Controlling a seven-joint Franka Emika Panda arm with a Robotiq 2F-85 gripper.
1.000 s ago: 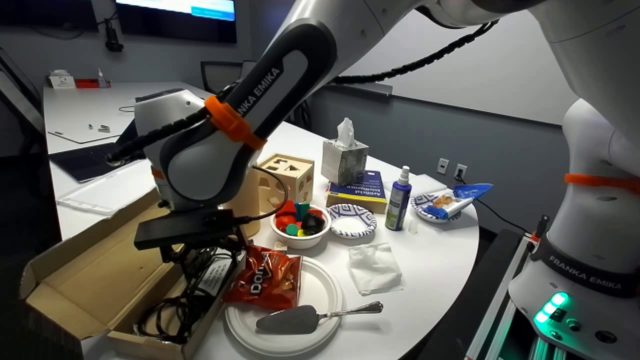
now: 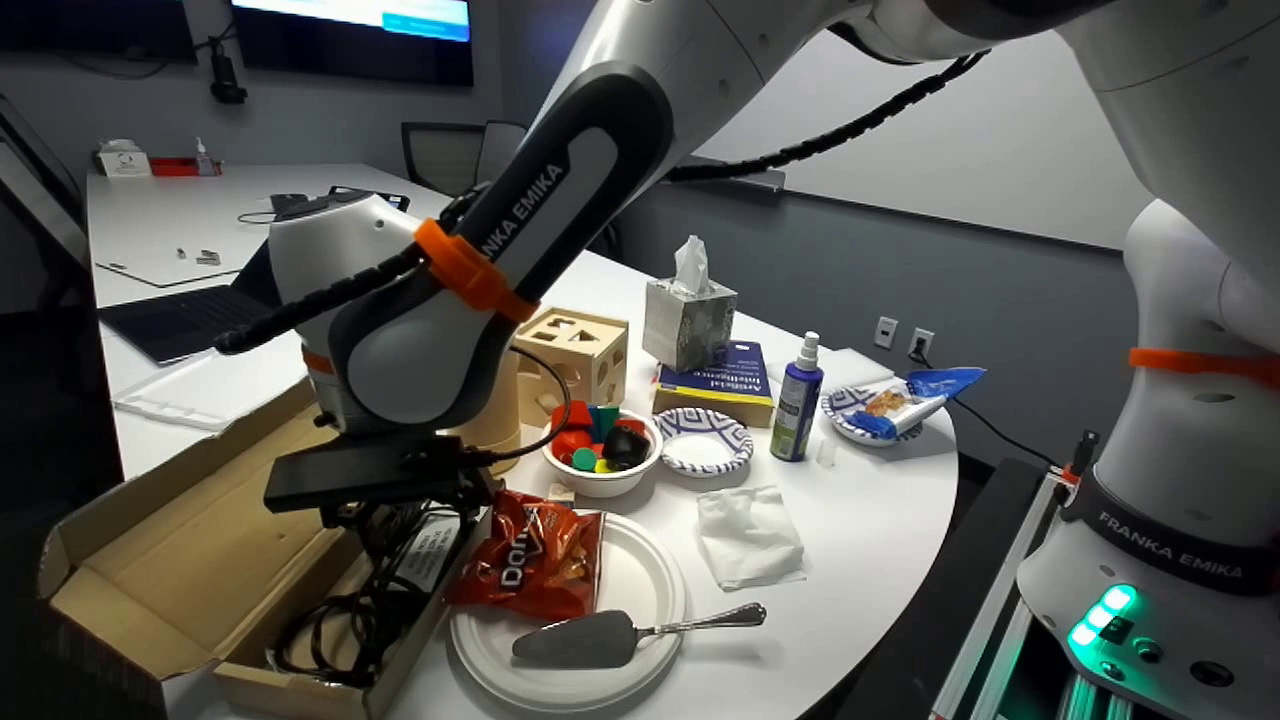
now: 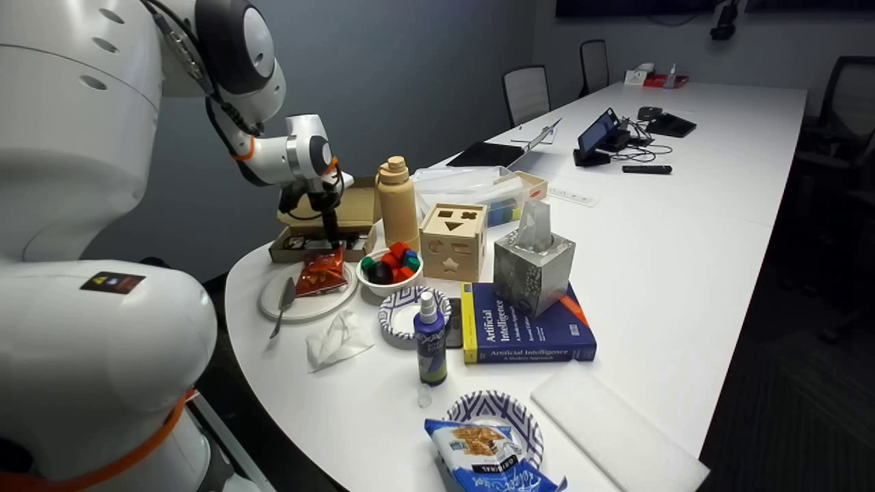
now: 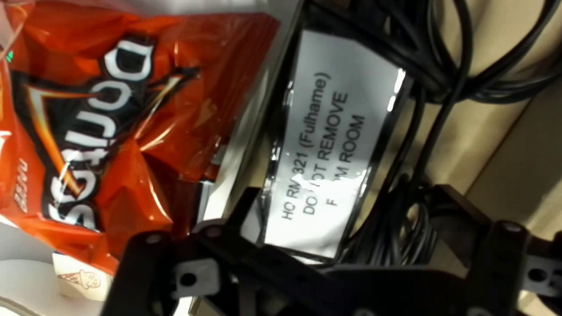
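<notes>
In the wrist view my gripper is open, its two black fingers wide apart. Between and beyond them lies a black power brick with a white label (image 4: 321, 142) inside the open cardboard box (image 4: 506, 152). Black cables (image 4: 448, 89) are coiled next to the brick. Whether a finger touches anything inside is unclear. To the left, a red Doritos bag (image 4: 105, 121) lies against the box wall. Exterior view 1 shows the bag (image 2: 534, 558) on a white plate (image 2: 654, 564), with a metal cake server (image 2: 588, 640) in front of it.
Near the box are a tan bottle (image 3: 398, 201) and a white bowl of coloured blocks (image 3: 389, 287). A wooden shape box (image 3: 453, 246), a patterned bowl (image 3: 402, 316), a spray bottle (image 3: 431, 344) and a book with tissues (image 3: 525, 328) stand farther off. A napkin (image 2: 750, 536) lies beside the plate.
The arm's wrist and the gripper have shifted slightly left and lower over the cardboard box in exterior view 1. The objects on the table look unmoved.
</notes>
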